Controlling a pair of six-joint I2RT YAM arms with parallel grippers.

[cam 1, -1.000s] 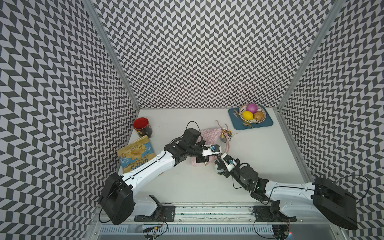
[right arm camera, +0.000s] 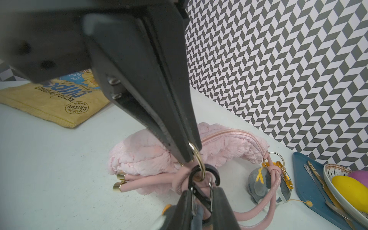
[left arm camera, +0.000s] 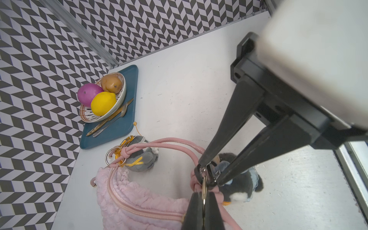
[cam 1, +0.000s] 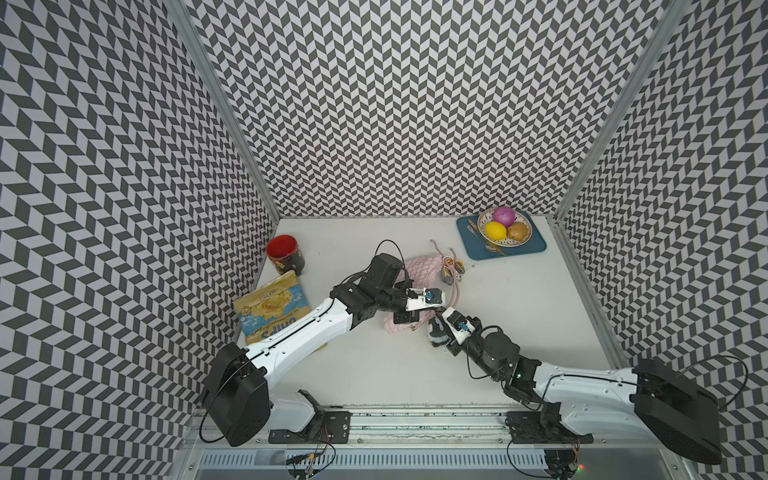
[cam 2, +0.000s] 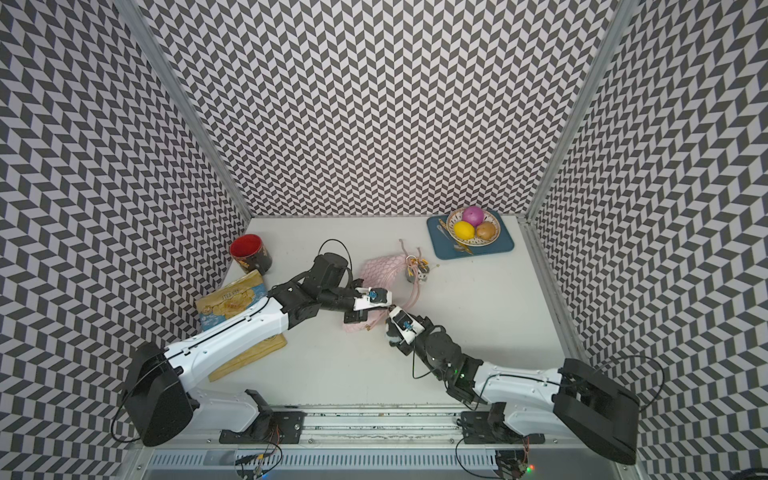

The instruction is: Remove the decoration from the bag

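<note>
The pink fluffy bag (left arm camera: 130,191) lies on the table with its strap (left arm camera: 172,143) looped in front. At the strap's near end, a gold ring (right arm camera: 200,168) passes through a black clasp (right arm camera: 216,174). My left gripper is shut on the thin gold ring. Around the black clasp, my right gripper is shut from the other side. Under it hangs a dark grey plush decoration (left arm camera: 237,184), partly covered by the right fingers (left arm camera: 245,153). Another grey plush (right arm camera: 264,186) with a gold clasp hangs at the strap's far end.
A blue tray (cam 1: 472,245) carrying cutlery and a fruit bowl (cam 1: 481,232) stands at the back right. To the left are a chips bag (cam 1: 272,308) and a red-lined cup (cam 1: 285,253). The table's right side is otherwise clear.
Both grippers have stayed close together, with only slight shifts; the right arm sits a touch farther right. The far plush and its strap end stayed where they were.
</note>
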